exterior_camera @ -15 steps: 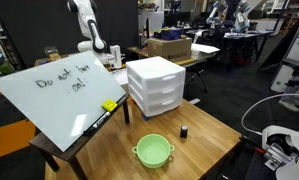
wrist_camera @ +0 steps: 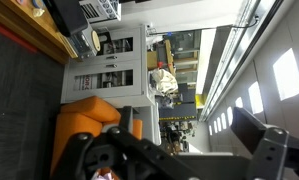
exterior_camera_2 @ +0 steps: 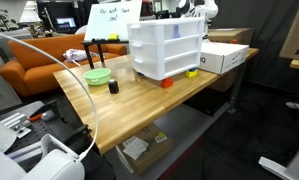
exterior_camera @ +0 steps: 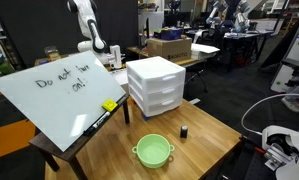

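A light green bowl (exterior_camera: pixel 153 150) with side handles rests on the wooden table; the same bowl (exterior_camera_2: pixel 97 77) shows in exterior view 2. To its right stands a small black object (exterior_camera: pixel 184 131), also visible as a dark upright shape (exterior_camera_2: pixel 113 87). Behind them is a white drawer unit (exterior_camera: pixel 156 85). A tilted whiteboard (exterior_camera: pixel 64 95) with handwriting carries a yellow item (exterior_camera: pixel 110 105) at its edge. In the wrist view my gripper has its dark fingers well apart, nothing visible between them. It faces the room, away from the tabletop objects.
The table's front part (exterior_camera_2: pixel 139 105) is mostly bare. Near the drawers lie a red block (exterior_camera_2: pixel 166 83) and a yellow block (exterior_camera_2: pixel 192 73). A white box (exterior_camera_2: pixel 224 55) sits farther along. A cardboard box (exterior_camera_2: pixel 147 147) is under the table.
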